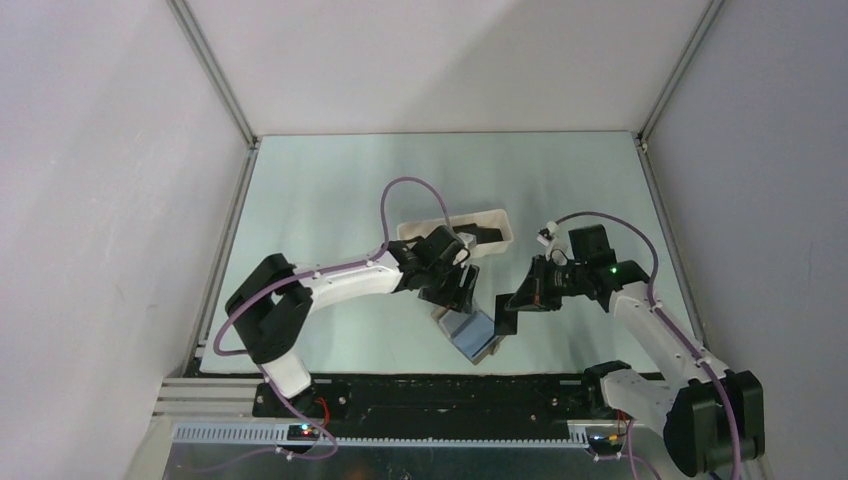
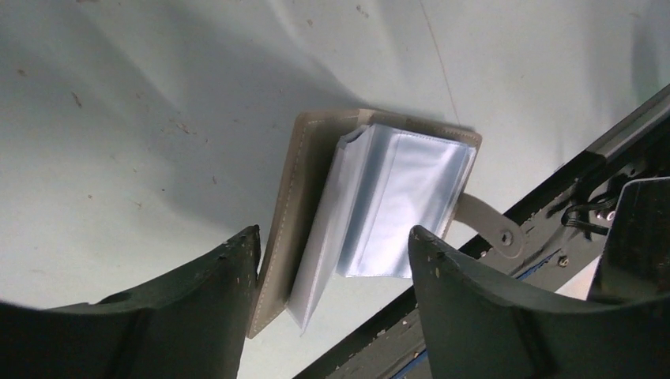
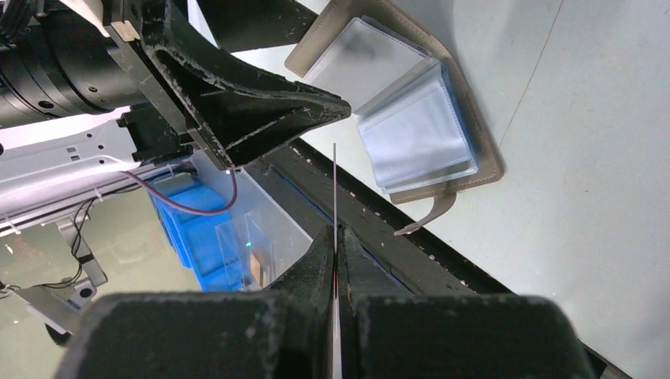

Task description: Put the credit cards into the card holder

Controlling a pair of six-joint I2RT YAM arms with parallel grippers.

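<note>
The taupe card holder (image 1: 474,335) lies open near the table's front edge, its clear sleeves showing. In the left wrist view, its sleeves (image 2: 407,197) fan apart, and one leaf stands raised. Over its far side is my left gripper (image 1: 461,293), fingers part open; the holder's near edge shows between its fingertips, apparently not gripped. To the right, a black card (image 1: 506,315) hangs from my right gripper (image 1: 527,295), which is shut on it. The right wrist view shows this card (image 3: 335,189) edge-on as a thin line, beside the holder rather than in a sleeve.
Behind the arms stands a white tray (image 1: 486,218) with black cards (image 1: 488,235) in it, partly hidden by the left arm. A strap (image 2: 494,225) sticks out from the holder toward the dark rail (image 1: 440,400) along the front. Free table lies at the back and left.
</note>
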